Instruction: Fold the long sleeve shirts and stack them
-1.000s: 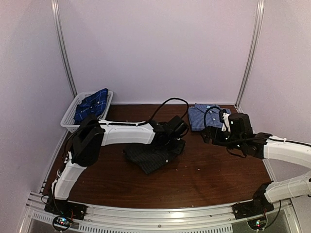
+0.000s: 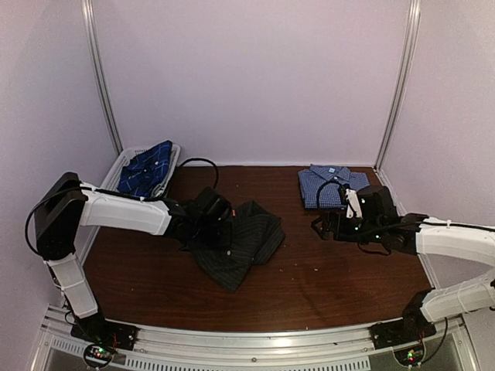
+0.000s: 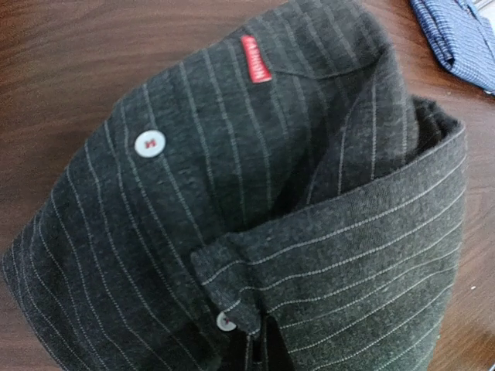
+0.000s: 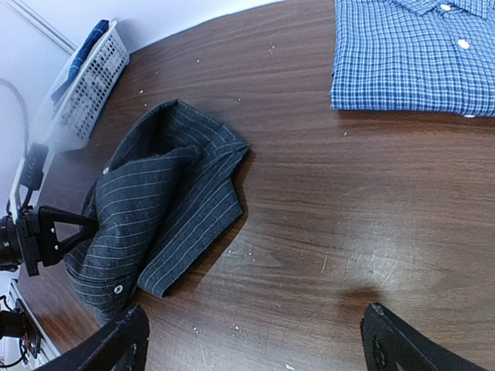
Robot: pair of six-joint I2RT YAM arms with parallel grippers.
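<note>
A dark grey pinstriped shirt (image 2: 247,251) lies bunched on the table, left of centre. In the left wrist view its red label and white buttons show, with one part folded over the rest. My left gripper is shut on a pinch of this shirt near a button, and the right wrist view shows its fingers (image 4: 76,224) against the cloth. To the right, my right gripper hangs open above bare table, holding nothing. A blue checked shirt (image 2: 325,193) rests neatly folded at the back right. A darker blue plaid shirt (image 2: 147,170) is in the basket.
The white basket (image 4: 83,124) stands at the back left against the wall. Bare wood (image 2: 309,286) stretches across the front and middle right of the table.
My left arm swung left, drawing the dark shirt leftward. The right arm shifted only slightly.
</note>
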